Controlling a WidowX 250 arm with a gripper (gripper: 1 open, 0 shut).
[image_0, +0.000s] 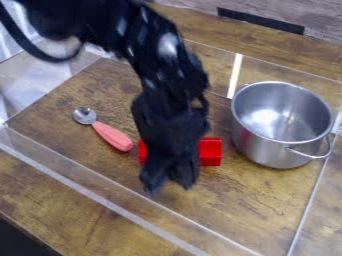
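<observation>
My black gripper hangs low over a red block, covering most of it; whether anything is between the fingers is hidden, and the gripper looks shut. A spoon with a pink handle lies to the left, its metal head pointing up-left. A steel pot with wire handles stands to the right of the block.
The wooden work surface is clear at the front and behind the spoon. Clear plastic edging or tape runs around the work area. A wall stands at the back.
</observation>
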